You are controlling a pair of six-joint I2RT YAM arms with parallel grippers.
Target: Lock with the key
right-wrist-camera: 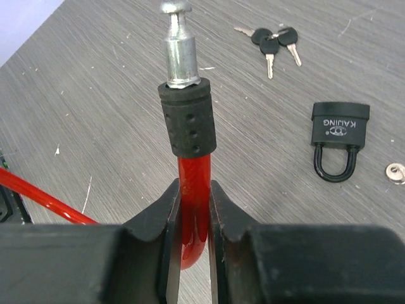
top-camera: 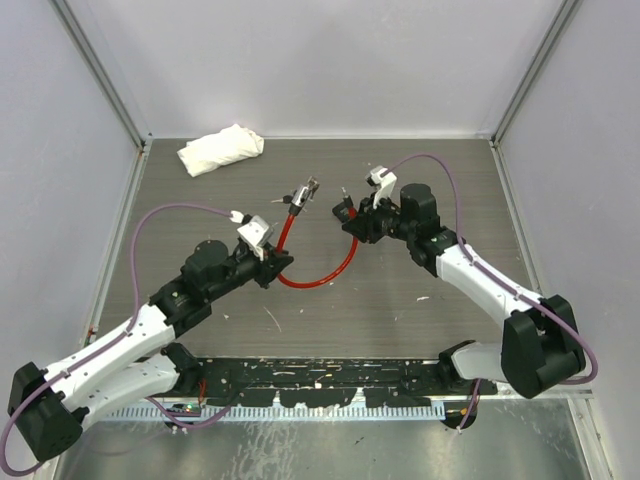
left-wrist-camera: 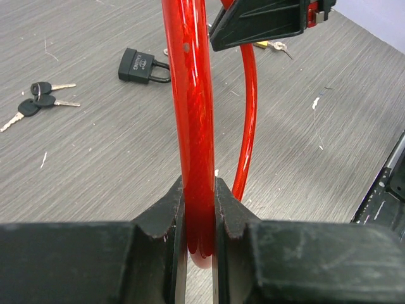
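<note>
A red cable lock (top-camera: 312, 284) hangs in a U between my two grippers. My left gripper (top-camera: 273, 262) is shut on one red end; its metal lock head (top-camera: 304, 192) points up and away. My right gripper (top-camera: 364, 222) is shut on the other end, just below the black sleeve (right-wrist-camera: 187, 118) with its silver pin (right-wrist-camera: 180, 47) sticking out. The pin and lock head are apart. On the table lie a few black-headed keys (right-wrist-camera: 270, 47), seen in both wrist views. Whether a key sits in the lock head cannot be told.
A black padlock (right-wrist-camera: 340, 132) lies on the table, with a small metal ring (right-wrist-camera: 396, 172) beside it. A white cloth (top-camera: 221, 150) is at the back left. The table's front half is mostly bare.
</note>
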